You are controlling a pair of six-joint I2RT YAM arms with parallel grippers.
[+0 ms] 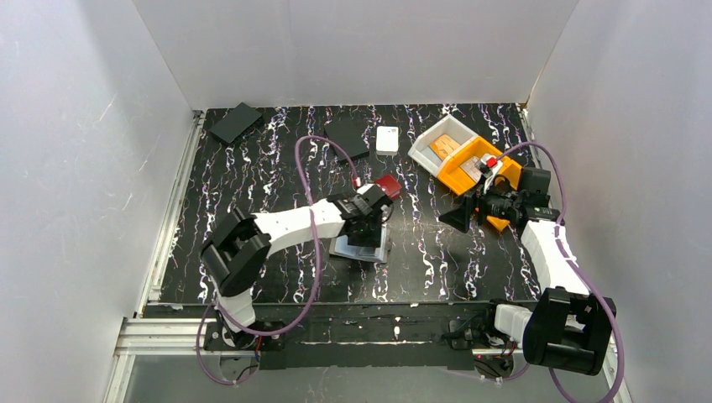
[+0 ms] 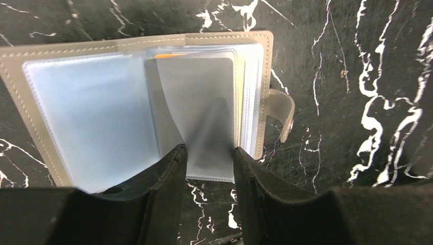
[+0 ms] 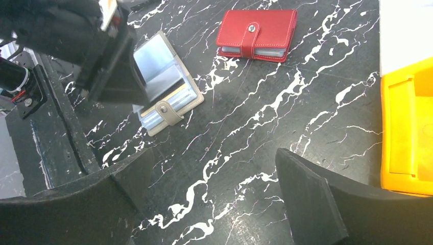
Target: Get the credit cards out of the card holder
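An open beige card holder with clear sleeves lies on the black marble table, a grey card on its right-hand stack, with a yellow edge behind. My left gripper is low over that card's near part, fingertips apart at its surface; whether it grips anything is unclear. In the top view the holder is partly hidden under that gripper. My right gripper stands open above the table to the right, nothing between its fingers.
A closed red card holder lies behind the beige one. Yellow and white bins stand at the right. Dark slabs and a white item lie at the back. The front right table is clear.
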